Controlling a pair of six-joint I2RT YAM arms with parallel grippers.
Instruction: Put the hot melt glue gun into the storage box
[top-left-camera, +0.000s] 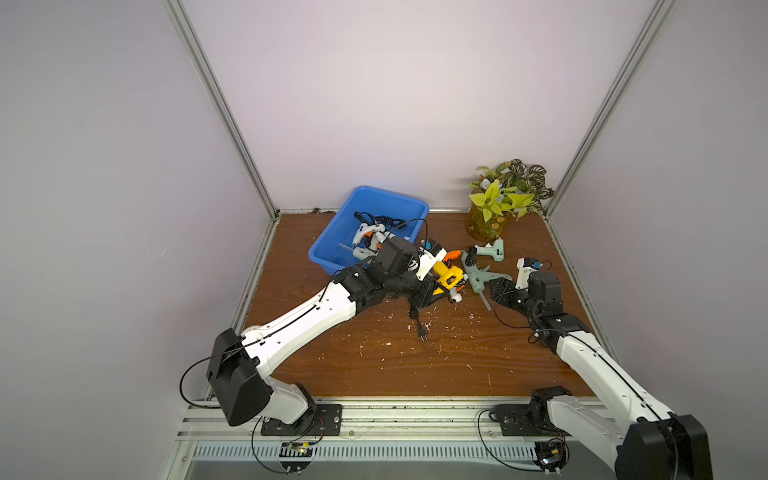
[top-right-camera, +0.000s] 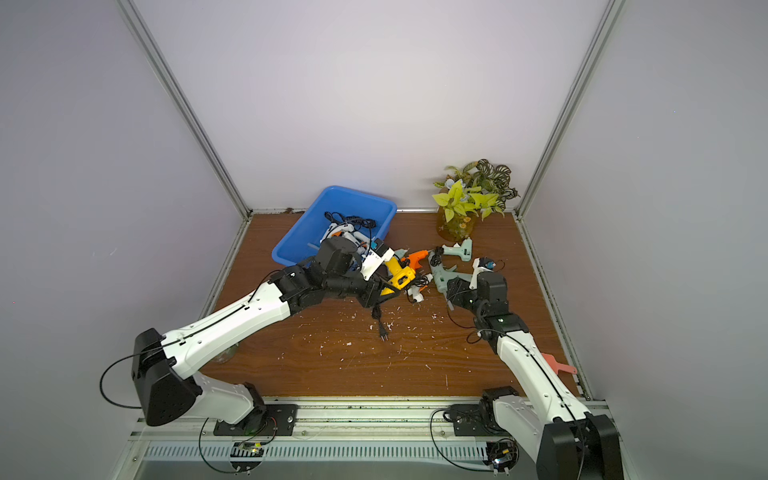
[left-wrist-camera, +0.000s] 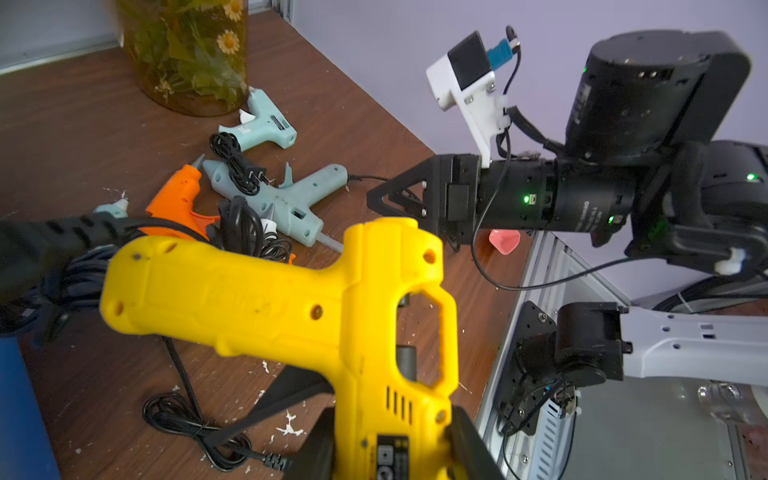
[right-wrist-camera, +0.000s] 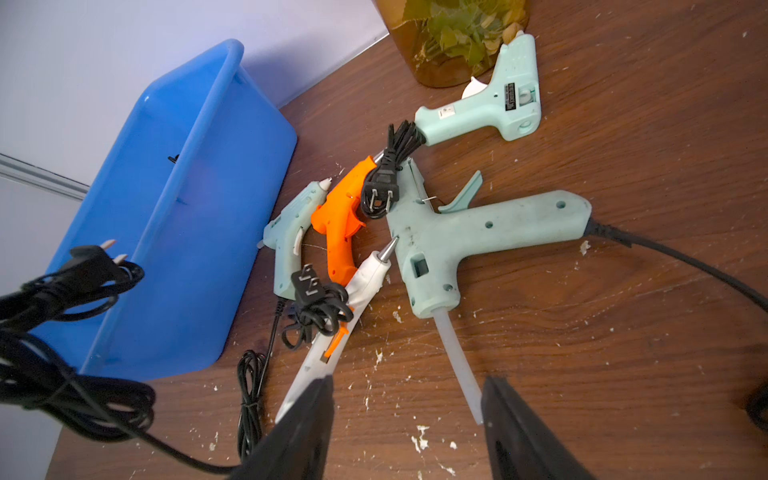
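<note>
A yellow glue gun (left-wrist-camera: 392, 352) is raised above the table, with my left gripper shut on its body. A black plug (top-left-camera: 422, 332) lies below on the table, on a small green gun's cord. The blue storage box (right-wrist-camera: 216, 208) stands left of the remaining guns. My right gripper is part open, its fingers apart and empty, facing a large pale-green gun (right-wrist-camera: 448, 232) with a glue stick in its rear. A white gun (right-wrist-camera: 352, 296), an orange gun (right-wrist-camera: 340, 220), a small green gun (right-wrist-camera: 292, 232) and another green gun (right-wrist-camera: 492, 100) lie on the table around it.
The box holds several white guns (top-left-camera: 368, 232) and black cords, partly hidden by my left arm. A glass vase with plants (top-left-camera: 486, 224) stands at the back right. White scraps litter the otherwise clear front of the table (top-left-camera: 384, 368).
</note>
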